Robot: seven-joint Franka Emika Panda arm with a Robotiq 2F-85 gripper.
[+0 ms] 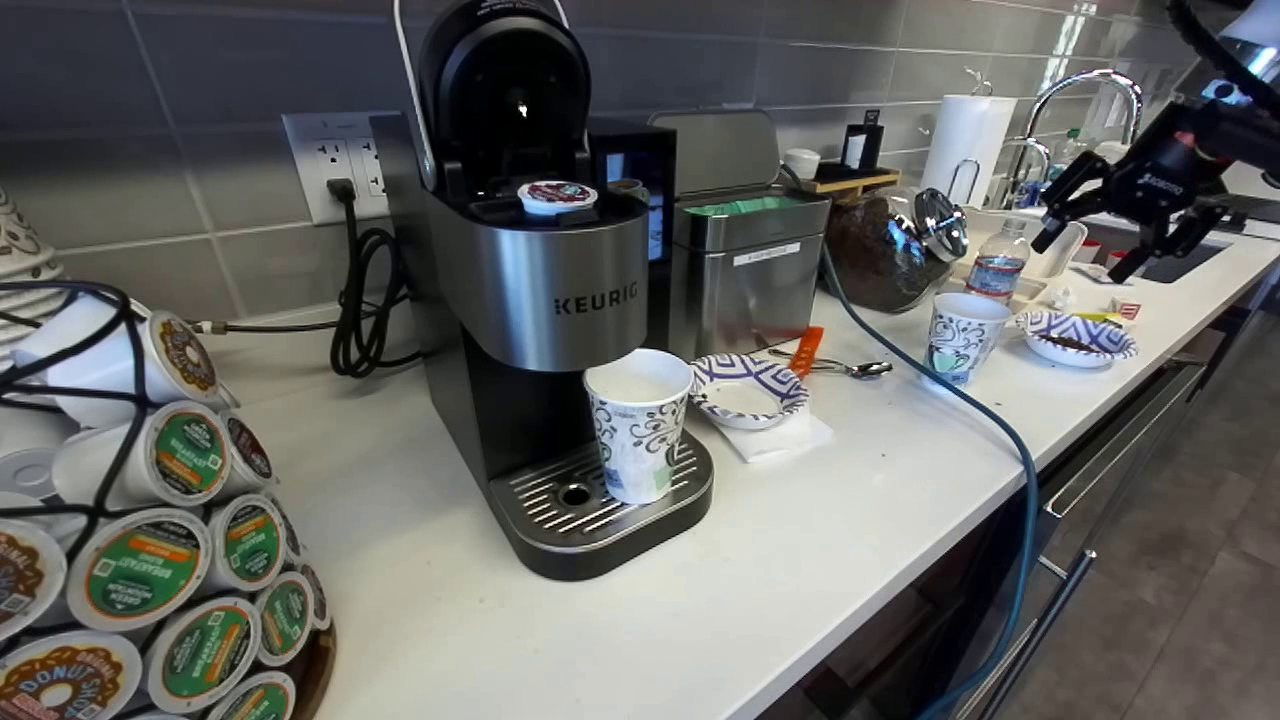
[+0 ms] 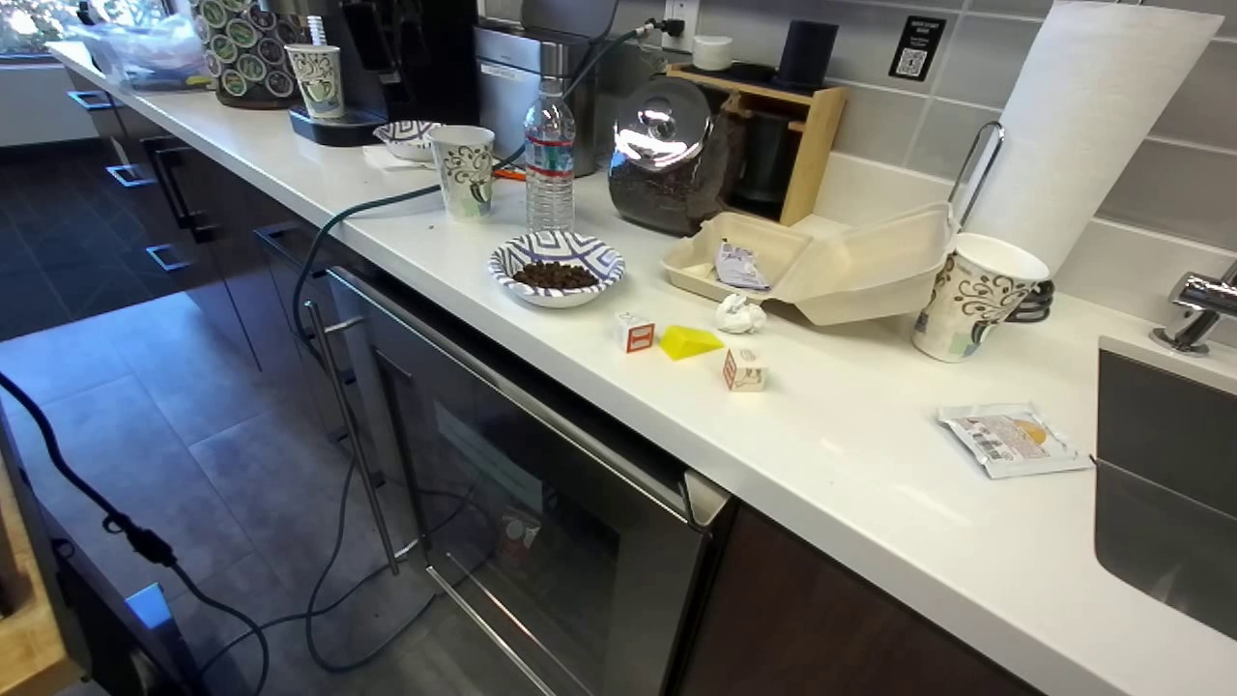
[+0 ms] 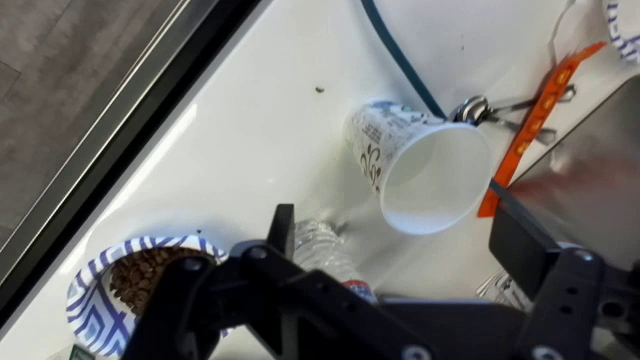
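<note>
In exterior view 1 my gripper (image 1: 1087, 250) is at the upper right, in the air above the counter, open and empty. Between its fingers in the wrist view there is a wide gap. A patterned paper cup (image 3: 375, 135) shows ahead of that gap, its mouth facing the camera and no drink visible inside. A clear water bottle (image 3: 324, 247) lies partly behind the left finger. Coffee beans fill part of a patterned bowl (image 3: 96, 324), half covered by the gripper. The Keurig coffee maker (image 1: 546, 282) has its lid raised, a pod (image 1: 557, 196) on top and another cup (image 1: 639, 438) on its tray.
A blue cable (image 1: 960, 390) crosses the counter by the cup and hangs over the front edge. An orange strip (image 3: 534, 123) lies on spoons near a steel bin (image 1: 750, 270). Small boxes (image 2: 744, 371), an open takeout container (image 2: 864, 273) and a third cup (image 2: 968, 304) stand toward the sink.
</note>
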